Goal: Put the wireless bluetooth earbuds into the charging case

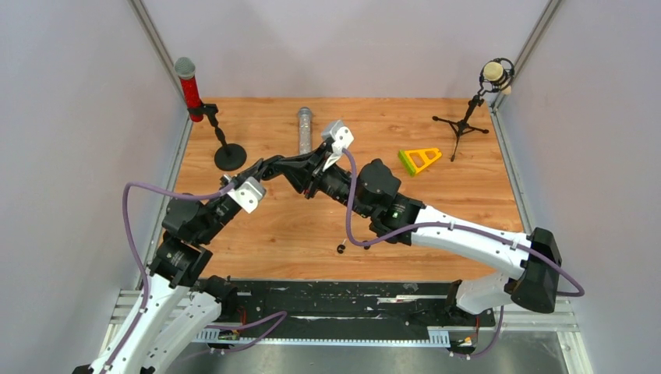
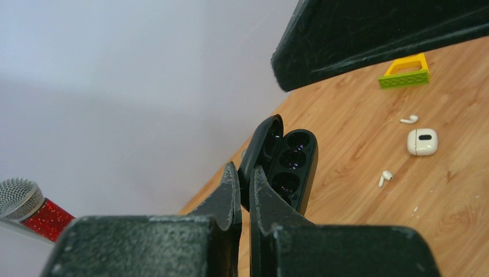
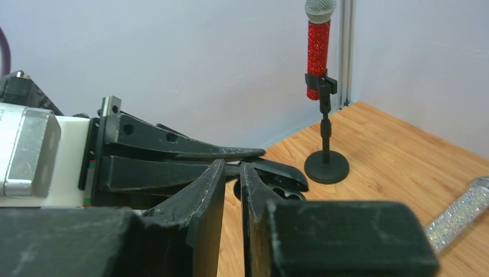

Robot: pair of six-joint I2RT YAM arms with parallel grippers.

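My left gripper is shut on a black holder with round recesses [image 2: 291, 167], held up above the table. My right gripper is beside it, nearly touching in the top view; its fingertips are close together, partly open by a narrow gap, and whether they touch the holder is unclear. In the left wrist view the white charging case [image 2: 422, 142] lies on the wood, with one earbud [image 2: 409, 120] behind it and another [image 2: 386, 176] nearer. The top view hides most of these under the right arm.
A red microphone on a stand [image 1: 192, 97] is at back left, a silver microphone [image 1: 304, 132] at back centre, a yellow-green triangle [image 1: 421, 160] and a tripod [image 1: 460, 125] at right. Small dark pieces [image 1: 341, 248] lie near the front edge. Bare table surrounds them.
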